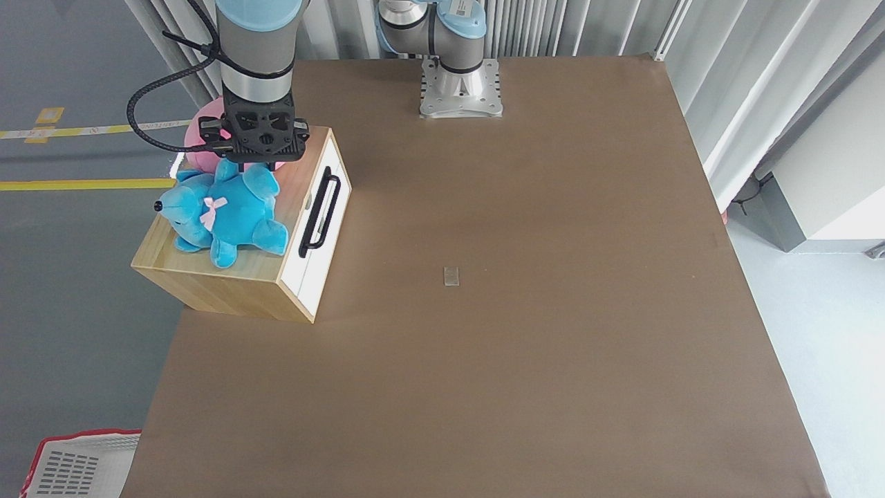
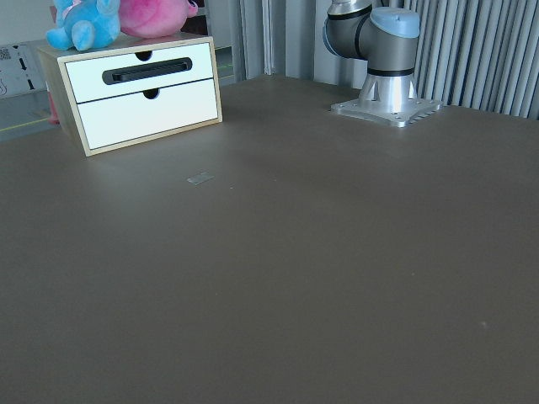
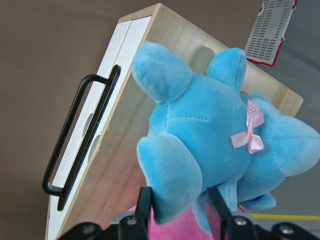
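A blue plush toy (image 1: 236, 211) with a pink bow sits on the top of a small wooden cabinet (image 1: 207, 290), which has two white drawers and a black handle (image 2: 147, 71); in the left view the toy (image 2: 82, 21) is beside a pink plush (image 2: 156, 15). My gripper is over the top of the cabinet, just above and behind the blue toy, its two fingers apart at the toy's edge, pink plush showing between and below them. Whether they touch the blue toy is unclear.
The brown table (image 1: 539, 332) is mostly bare, with a small clear patch near its middle. A robot base (image 1: 460, 99) stands at the back. A white basket (image 1: 83, 465) with a red rim is beside the table at the front left.
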